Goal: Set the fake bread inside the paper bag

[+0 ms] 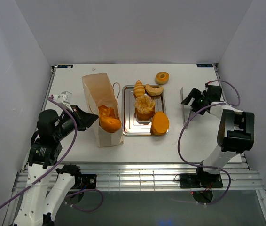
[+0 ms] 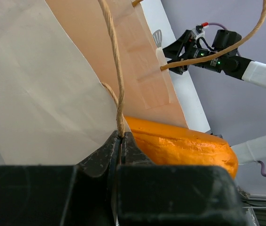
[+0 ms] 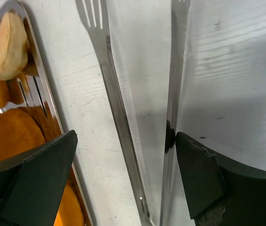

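Note:
The brown paper bag (image 1: 109, 139) stands at left-centre, its mouth open, with orange fake bread (image 1: 109, 123) inside. My left gripper is shut on the bag's twisted handle (image 2: 114, 56). On the metal tray (image 1: 129, 126) sit a croissant (image 1: 139, 89), a curved bread (image 1: 154, 91) and a round bread (image 1: 145, 109); an orange slice (image 1: 160, 124) leans over its right edge. A bagel (image 1: 161, 77) lies behind the tray. At right, my right gripper is open, its fingers either side of the metal tongs (image 3: 118, 108); the right finger seems to touch one tong arm.
White tabletop (image 1: 166, 150) is clear in front of the tray and around the tongs. Grey walls close in the sides and back. The bag stands close to the tray's left edge.

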